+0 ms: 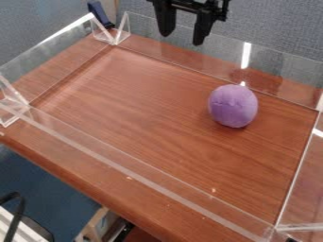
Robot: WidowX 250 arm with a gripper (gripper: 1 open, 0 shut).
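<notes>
A purple ball [232,106], slightly oblong, rests on the wooden table [139,113] in the right half of the clear-walled area. The black gripper [184,34] hangs at the top centre, above and behind the ball, its two fingers wide apart with nothing seen between them.
Transparent walls [151,170] border the work surface on its sides. The middle and left of the surface are clear. Beyond the table at lower left are a blue floor and some dark cables.
</notes>
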